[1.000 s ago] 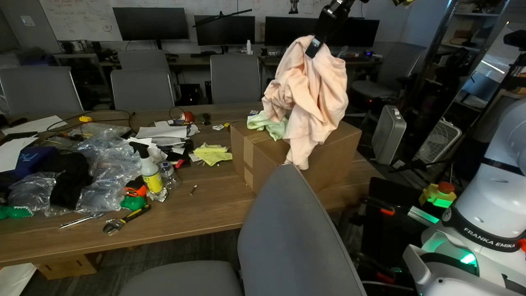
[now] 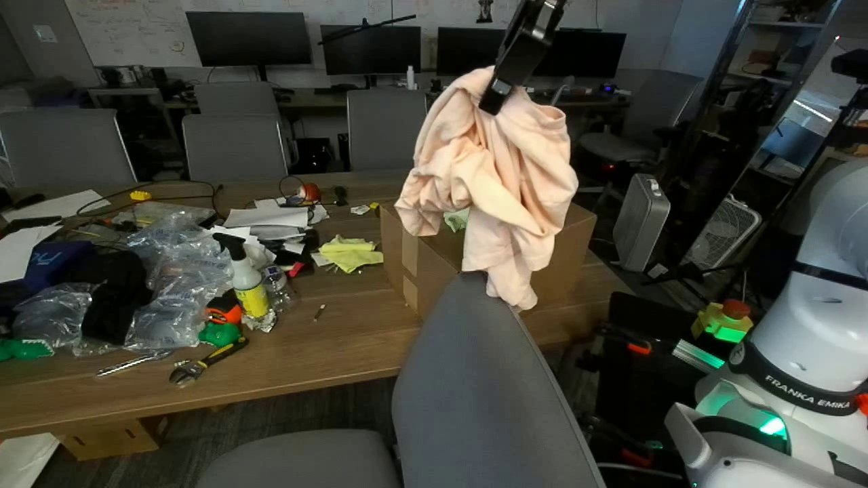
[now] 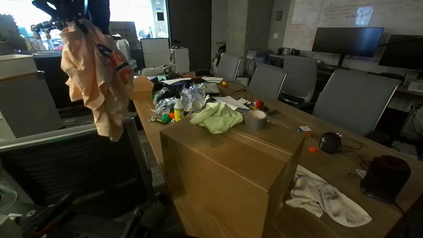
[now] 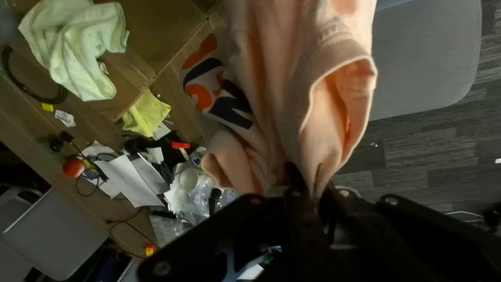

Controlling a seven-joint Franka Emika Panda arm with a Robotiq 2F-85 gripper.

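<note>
A peach-coloured cloth point(image 2: 492, 175) with a dark and orange print hangs bunched from my gripper point(image 2: 494, 93), which is shut on its upper part. In exterior view 2 the cloth point(image 3: 95, 75) dangles over the back of the grey chair point(image 3: 75, 166), left of the cardboard box. From the wrist, folds of the cloth point(image 4: 277, 94) fill the upper middle, and my gripper pinches it at the bottom of that mass. The fingertips are partly buried in fabric. In exterior view 1 the cloth's lower end is just by the top of the chair back point(image 2: 480, 366); whether they touch I cannot tell.
A large cardboard box point(image 3: 214, 178) stands on the table, with a pale green cloth point(image 3: 218, 117) and a tape roll point(image 3: 255, 119) on top. A spray bottle point(image 2: 248, 280), plastic bags point(image 2: 183, 260) and tools clutter the left. A white towel point(image 3: 325, 198) lies on the table to the right of the box in exterior view 2.
My gripper has moved left and slightly lower in exterior view 1, carrying the peach cloth along. The cloth now hides most of the green cloth on the box there.
</note>
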